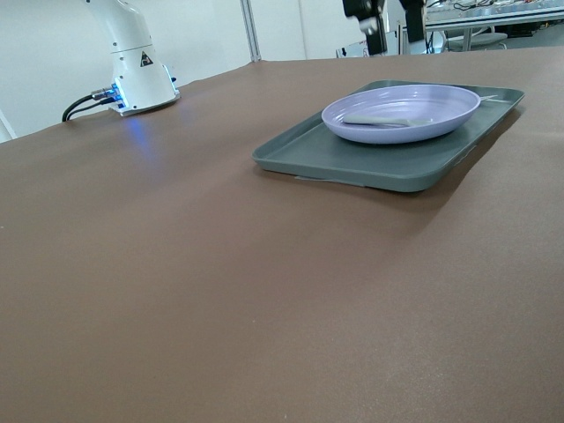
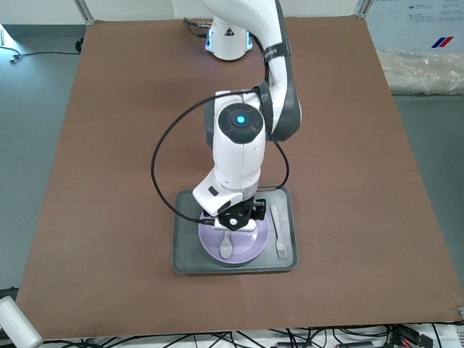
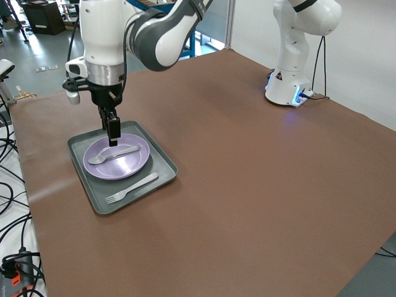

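Observation:
A purple plate (image 2: 248, 246) with a light spoon (image 2: 225, 246) across it rests on a grey-green tray (image 2: 188, 257); a white fork (image 2: 281, 243) lies beside the plate on the tray. My gripper (image 3: 112, 137) hangs over the plate near the spoon, pointing down. In the top view its two black fingers (image 1: 374, 40) are above the plate, apart, with nothing seen between them. In the left view the wrist hides the fingertips and part of the spoon.
The brown table (image 3: 260, 198) is clear around the tray. The base of my white arm (image 3: 288, 74) stands at the table's edge by the wall. Cables run along the near edge.

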